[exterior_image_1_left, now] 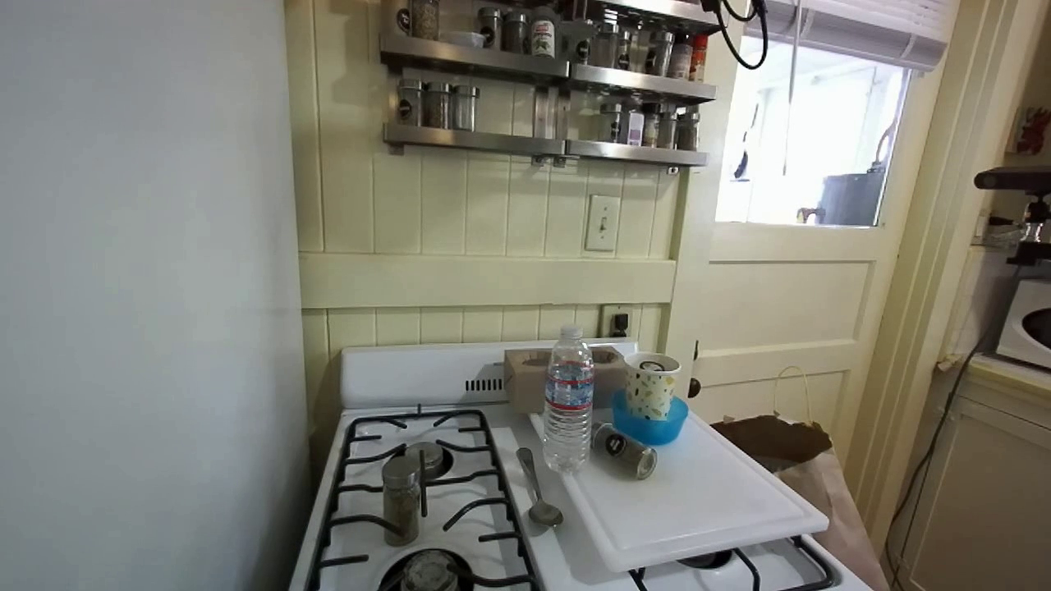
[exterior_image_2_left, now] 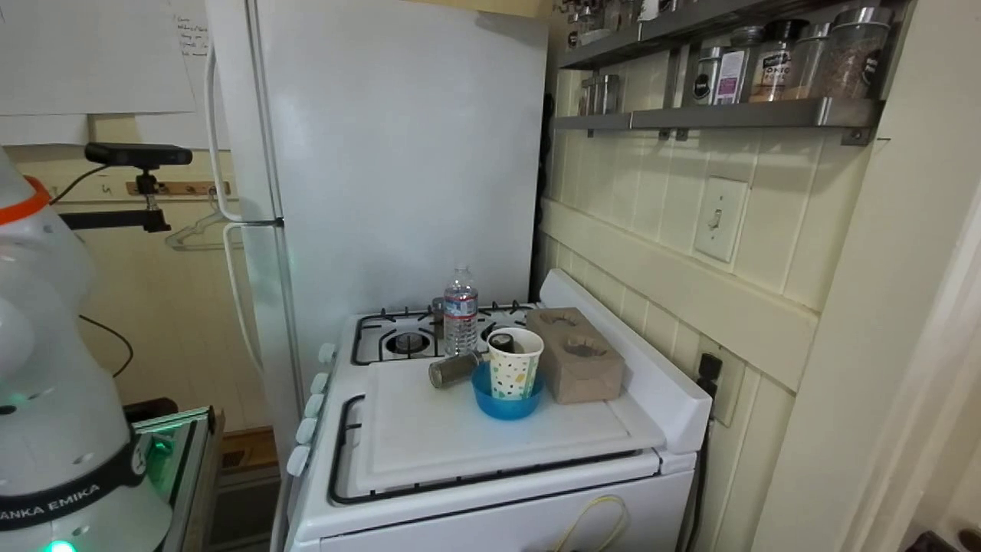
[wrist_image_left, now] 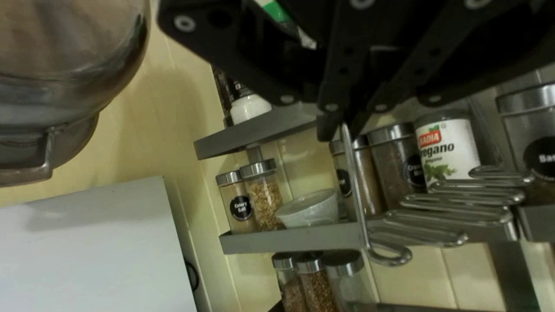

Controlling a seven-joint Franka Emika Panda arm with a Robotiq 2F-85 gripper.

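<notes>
A silver wire masher (wrist_image_left: pixel 356 192) with a zigzag head hangs from my gripper in the wrist view. The black fingers are shut on its upper part, though the exact grip is hidden behind them. Its head stands in front of the spice shelves (wrist_image_left: pixel 296 240). Neither exterior view shows the gripper's fingers; only a black cable of the arm (exterior_image_1_left: pixel 745 44) shows at the top of exterior view 1.
On the stove stand a clear bottle (exterior_image_1_left: pixel 568 414), a blue bowl (exterior_image_1_left: pixel 658 429) with a patterned cup (exterior_image_1_left: pixel 650 387), and a white board (exterior_image_1_left: pixel 690 502). A spice jar (exterior_image_1_left: pixel 631 455) lies there; a spoon (exterior_image_1_left: pixel 537 492) is left of it. A steel pot (wrist_image_left: pixel 52 88) appears at upper left.
</notes>
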